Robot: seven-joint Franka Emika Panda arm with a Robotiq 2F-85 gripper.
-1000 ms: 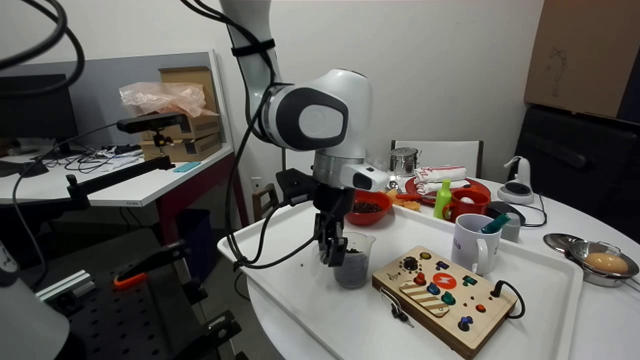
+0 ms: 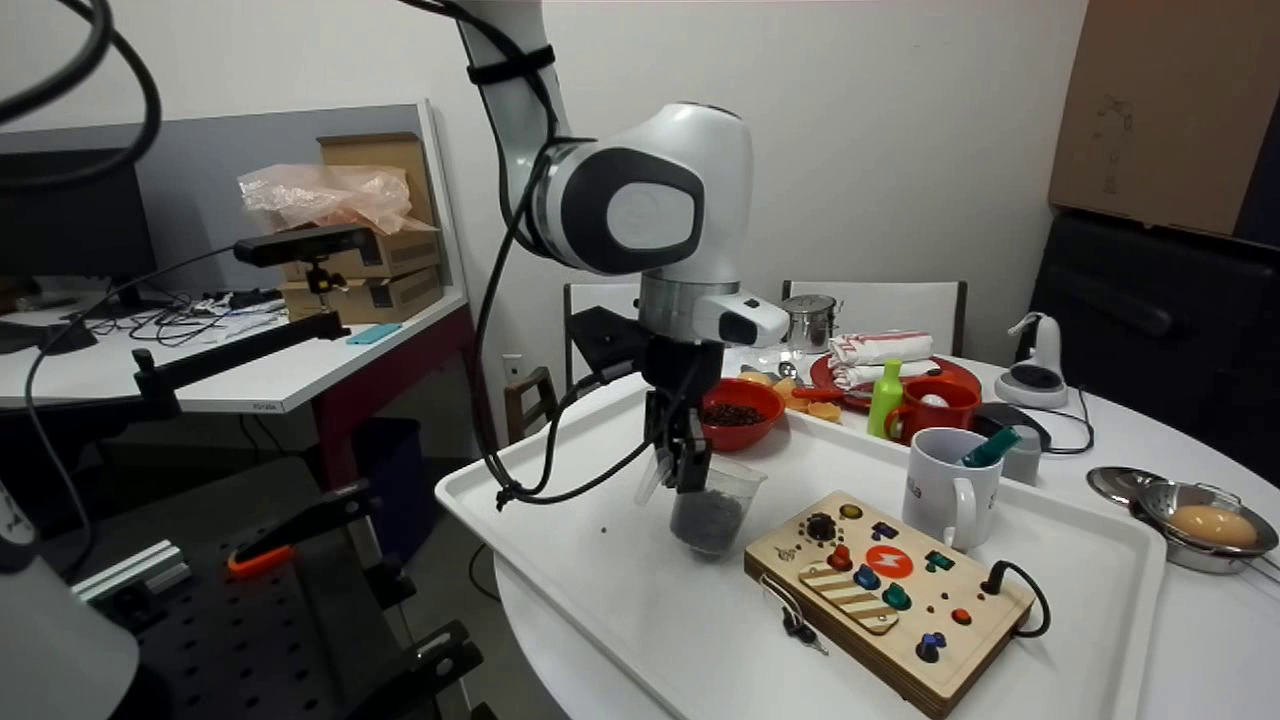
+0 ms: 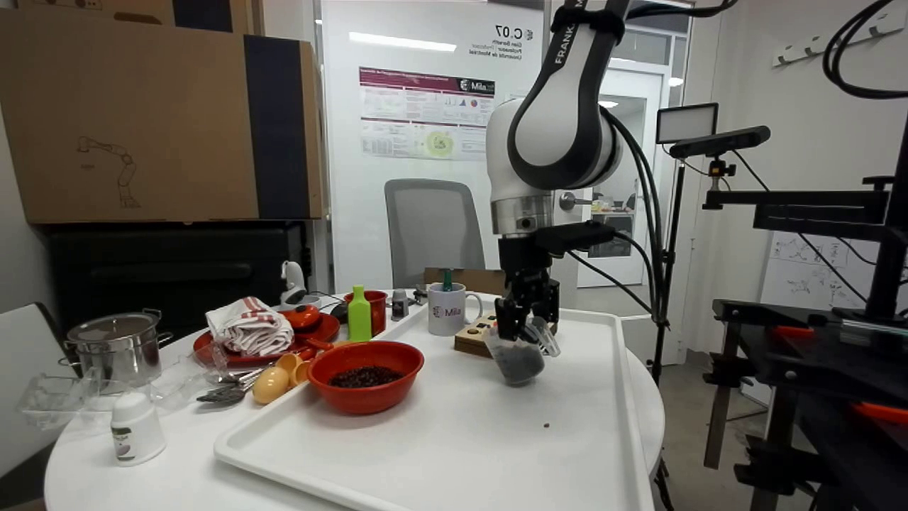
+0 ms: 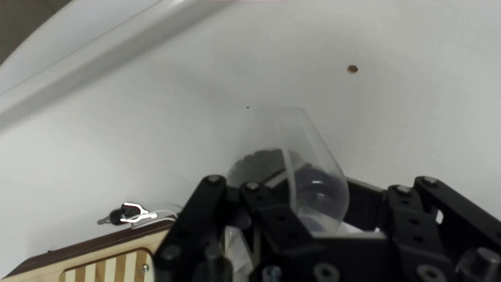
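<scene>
A clear plastic cup [image 2: 710, 518] with dark contents hangs tilted just above the white tray [image 2: 576, 576]. My gripper [image 2: 684, 466] points down at its handle side and is shut on the cup by its thin clear handle [image 4: 310, 174]. In exterior view 2 the cup [image 3: 516, 358] leans beneath the gripper [image 3: 519, 322], its handle sticking out to the right. In the wrist view the handle shows between the black fingers, which hide most of the cup's body.
A red bowl [image 3: 366, 379] of dark beans stands on the tray. Beside the cup lies a wooden panel with knobs [image 2: 894, 588], a white mug [image 2: 951, 486] behind it. One loose bean [image 4: 352, 69] lies on the tray. The tray's front is mostly clear.
The cup stood upright on the tray a second ago; now it is raised a little and tilted. My gripper has moved up and slightly right in exterior view 1.
</scene>
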